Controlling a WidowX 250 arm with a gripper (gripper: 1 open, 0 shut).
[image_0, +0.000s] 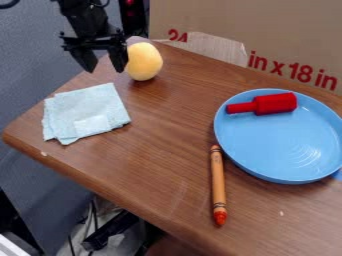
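My black gripper (102, 64) hangs at the upper left, its fingers open and pointing down, just left of a pale yellow rounded object (144, 63). Nothing shows between the fingers. A folded light-blue cloth (84, 114) lies below it on the wooden table (160, 170). At the right, a red cylinder with a narrower end (274, 103) rests on a blue plate (278, 150). An orange crayon (218, 183) lies left of the plate.
A large cardboard box (254, 45) stands along the back of the table. The table's centre is clear. Its left edge drops to a grey area with dark frames and cables.
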